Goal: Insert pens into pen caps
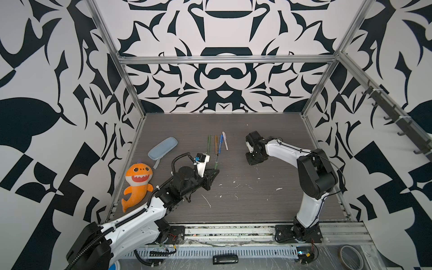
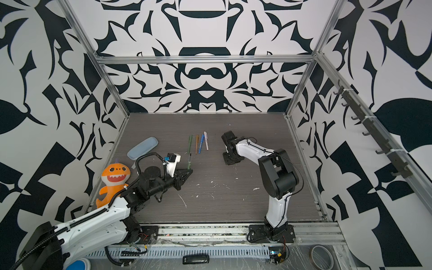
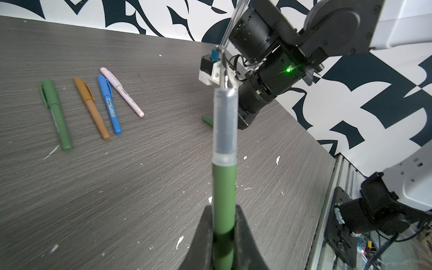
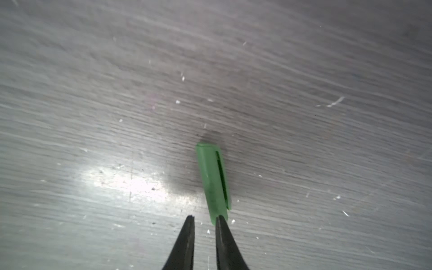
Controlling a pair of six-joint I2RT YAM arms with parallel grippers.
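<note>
My left gripper is shut on an upright uncapped green pen (image 3: pixel 223 184), its translucent section and tip pointing up. My right gripper is low over the table (image 4: pixel 112 81), fingers slightly apart at the near end of a green cap (image 4: pixel 210 175) lying there, clip on its side; whether they grip it I cannot tell. In the left wrist view four capped pens lie at the back: green (image 3: pixel 56 114), brown (image 3: pixel 92 108), blue (image 3: pixel 109 105) and pink (image 3: pixel 121 92).
A light blue case (image 1: pixel 163 147) lies at the left, with an orange shark toy (image 1: pixel 137 186) nearer the front. The table's middle front is clear apart from white scraps.
</note>
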